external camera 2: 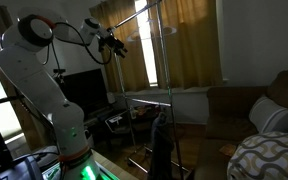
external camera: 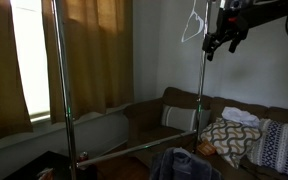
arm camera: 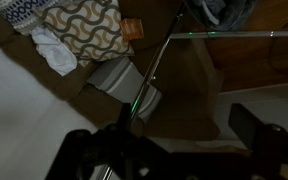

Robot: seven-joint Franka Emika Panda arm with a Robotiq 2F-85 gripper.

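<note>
A white hanger (external camera: 193,27) dangles at the top of a metal clothes rack (external camera: 61,70), near its right-hand post. My gripper (external camera: 222,50) is up high, just right of that post in exterior view 1, pointing down. Its fingers stand apart with nothing between them. In the wrist view both dark fingers (arm camera: 254,130) show wide apart, and a rack pole (arm camera: 156,65) runs up from between them. The hanger cannot be made out in the wrist view. A dark garment (external camera: 182,165) is low at the rack, also visible in exterior view 2 (external camera 2: 162,145).
Behind the rack stands a brown sofa (external camera: 149,120) with patterned cushions (external camera: 229,138) and a white cloth (external camera: 241,116). Yellow curtains (external camera: 94,60) flank the window. The rack's lower bar (external camera: 134,150) crosses between its posts.
</note>
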